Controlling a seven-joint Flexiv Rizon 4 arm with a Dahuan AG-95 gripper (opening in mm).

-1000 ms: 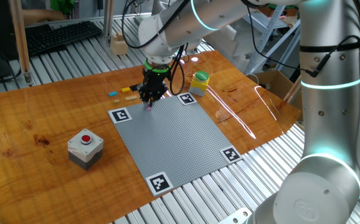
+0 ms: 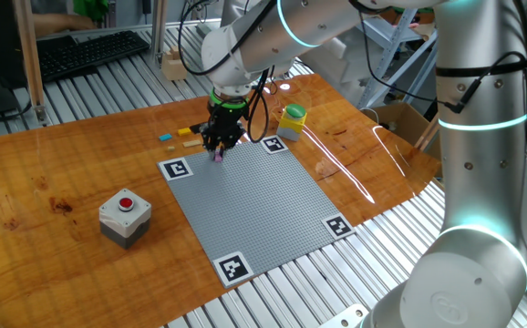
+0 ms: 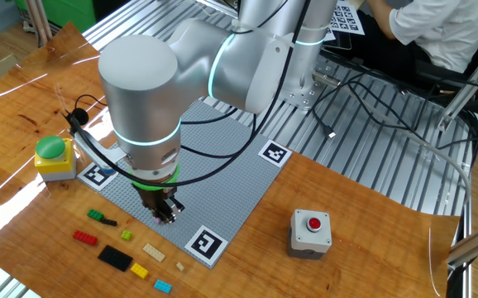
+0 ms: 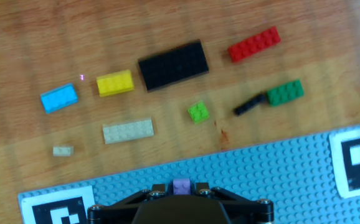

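Between the fingertips of my gripper is a small purple brick [image 4: 181, 185], and the fingers look shut on it. It also shows as a pinkish spot under the gripper [image 2: 217, 155] in exterior view 1. Both are over the edge strip of the grey studded baseplate [image 2: 254, 196], on the side by the loose bricks; the baseplate looks blue in the wrist view. Whether the brick touches the studs cannot be told. On the wood lie a blue brick [image 4: 59, 98], a yellow brick [image 4: 115, 83], a large black brick [image 4: 174, 65] and a red brick [image 4: 254, 44].
Also loose are a pale long brick [image 4: 128, 130], a small pale brick [image 4: 63, 151], a lime brick [image 4: 198, 112], a green brick [image 4: 285, 93] and a thin black piece [image 4: 250, 104]. A red-button box [image 2: 125, 217] and a green-button box [image 2: 292, 120] flank the baseplate, whose middle is clear.
The arm has shifted only very slightly in exterior view 1. The gripper stays at the same edge of the baseplate with the purple brick, and the other objects have not moved.
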